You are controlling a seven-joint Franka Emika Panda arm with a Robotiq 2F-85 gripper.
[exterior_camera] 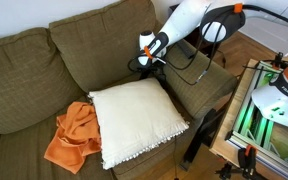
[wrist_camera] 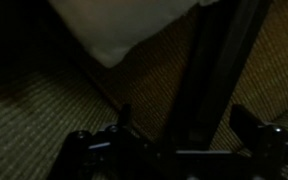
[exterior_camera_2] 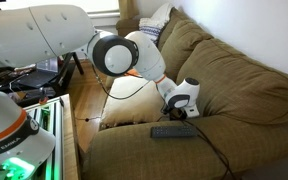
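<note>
In exterior view 1 my gripper (exterior_camera: 144, 70) hangs low over the far corner of a brown sofa (exterior_camera: 29, 75), close behind a white fringed pillow (exterior_camera: 139, 115). In the wrist view the gripper is open, its fingers (wrist_camera: 246, 122) set wide apart. A long dark strip (wrist_camera: 224, 65) runs between and beyond them; whether it is an object or a shadowed gap is too dark to tell. The pillow's corner (wrist_camera: 119, 30) shows at the top. Beyond the gripper, an orange cloth (exterior_camera: 74, 138) lies crumpled left of the pillow.
A dark flat object (exterior_camera_2: 174, 131) rests on the sofa arm (exterior_camera_2: 134, 150) near the gripper, with a cable trailing from it. The backrest (exterior_camera_2: 264, 100) rises close beside the arm. The left seat (exterior_camera: 24, 150) has an orange cloth on it.
</note>
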